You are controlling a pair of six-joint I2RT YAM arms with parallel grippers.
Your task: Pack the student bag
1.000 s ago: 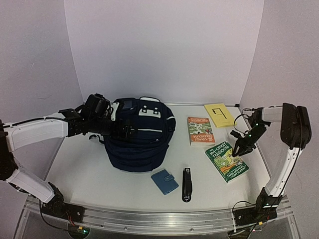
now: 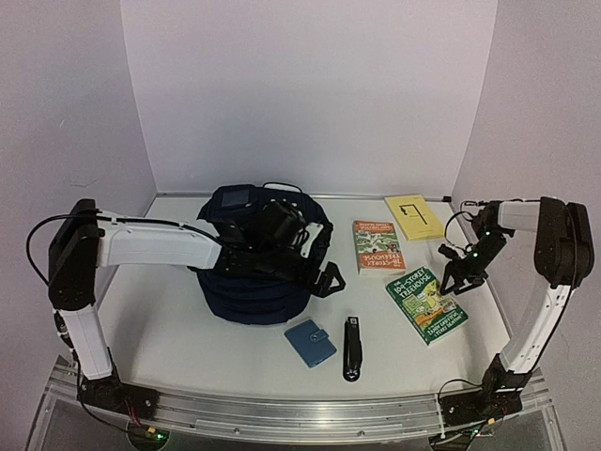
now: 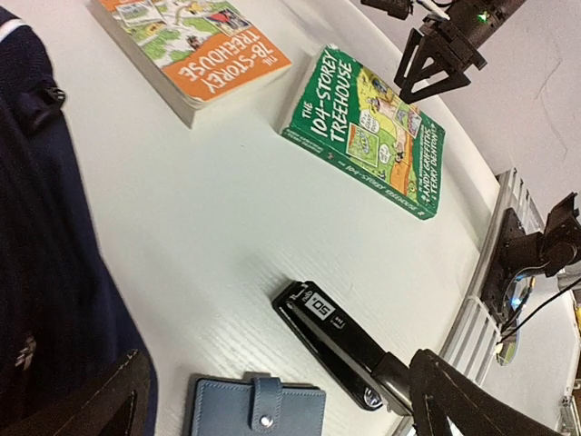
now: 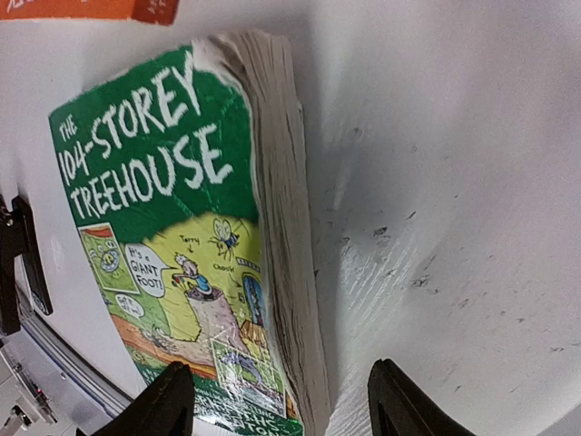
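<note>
A dark navy backpack (image 2: 249,299) sits left of centre. My left gripper (image 2: 321,277) is over its right edge, open, above the blue case (image 2: 310,344) (image 3: 231,409) and black stapler (image 2: 352,348) (image 3: 331,345). My right gripper (image 2: 458,284) is open just over the page edge of the green 104-Storey Treehouse book (image 2: 423,305) (image 3: 359,127) (image 4: 163,236). The orange 78-Storey Treehouse book (image 2: 378,247) (image 3: 191,50) and a yellow book (image 2: 413,216) lie at the back right.
White walls enclose the table (image 2: 150,319) at the back and sides. A metal rail (image 2: 300,402) runs along its front edge. The left of the table is clear.
My left arm has swung right, bringing its gripper from over the bag's left part to its right edge. The right arm has shifted slightly. The objects lie as before.
</note>
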